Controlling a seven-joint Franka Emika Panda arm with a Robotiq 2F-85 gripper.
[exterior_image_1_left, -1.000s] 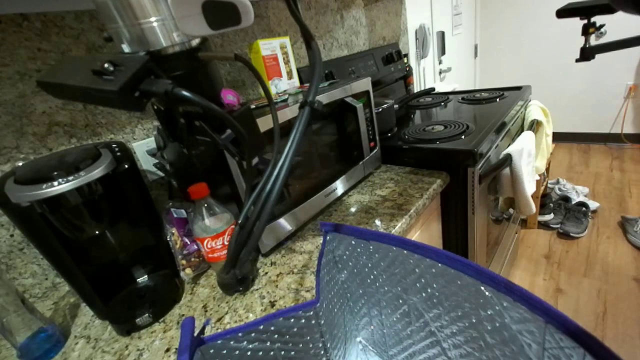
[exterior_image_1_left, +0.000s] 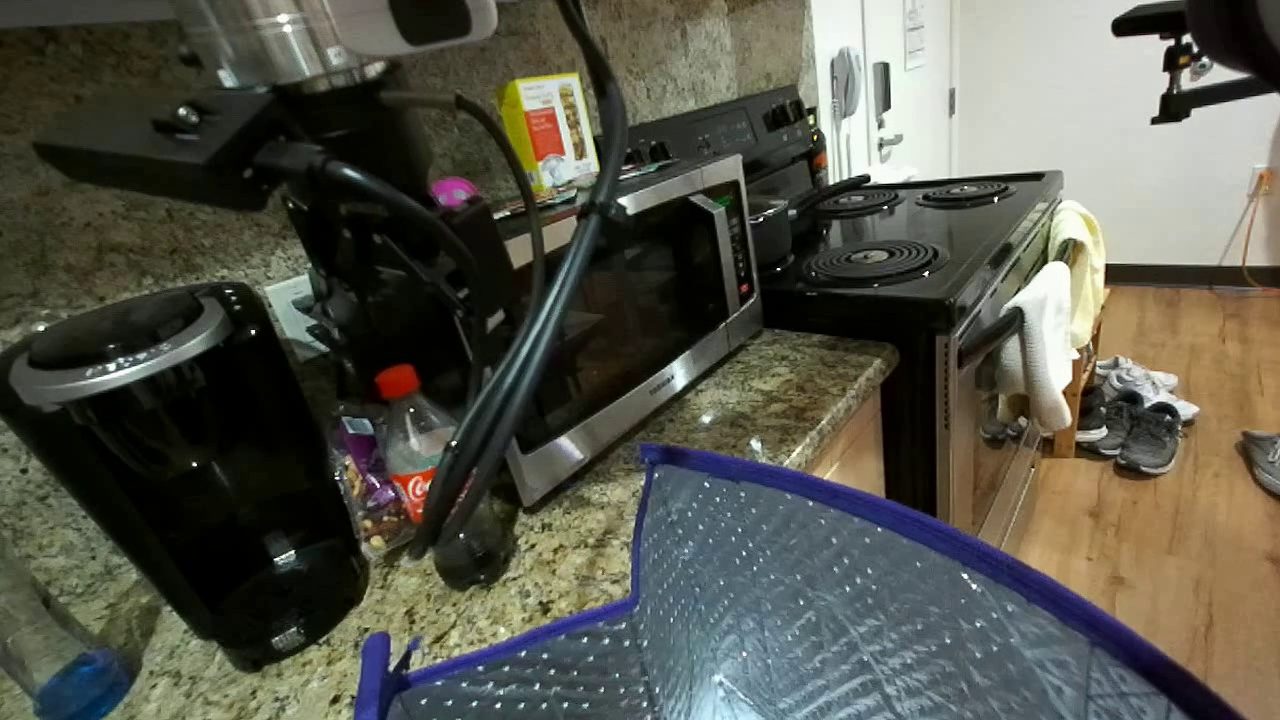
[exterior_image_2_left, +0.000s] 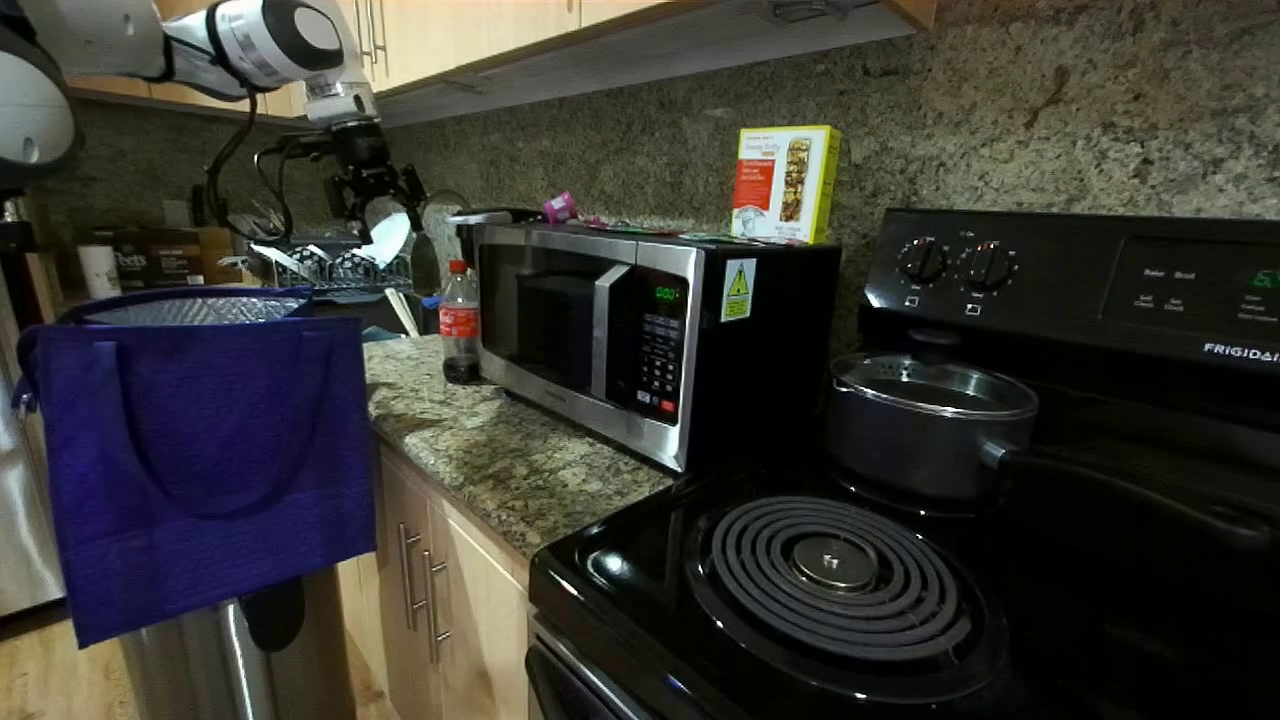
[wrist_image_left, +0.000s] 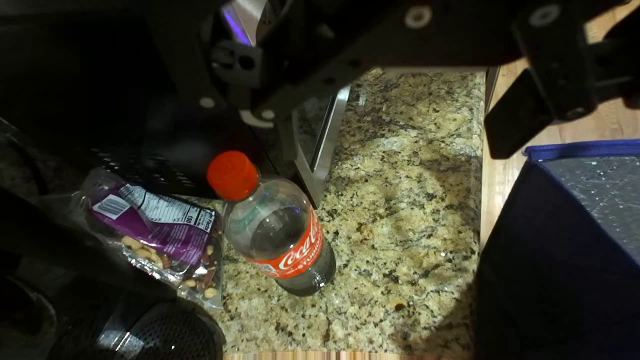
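Observation:
My gripper (exterior_image_2_left: 390, 226) hangs open above the counter, to the left of the microwave, its fingers pointing down with nothing between them. One dark finger pad (wrist_image_left: 519, 114) shows clearly at the right of the wrist view, while the other finger blends into the dark microwave side. Upright on the granite stands a Coca-Cola bottle (wrist_image_left: 276, 240) with a red cap and dark liquid low inside, apart from the fingers. A clear and purple bag of nuts (wrist_image_left: 162, 234) lies next to it. The blue insulated bag (exterior_image_2_left: 210, 444) gapes at the top, beside the counter edge.
The microwave (exterior_image_2_left: 576, 330) flanks the bottle on one side, and a black coffee maker (exterior_image_1_left: 180, 468) on the other. A snack box (exterior_image_2_left: 786, 180) sits on the microwave. A lidded pot (exterior_image_2_left: 930, 420) rests on the stove. Bare granite (wrist_image_left: 396, 240) lies between bottle and blue bag.
In exterior view 1 the arm and its cables have shifted a little left and slightly up, and a cable now covers more of the bottle's label. Bottle and bags have not moved.

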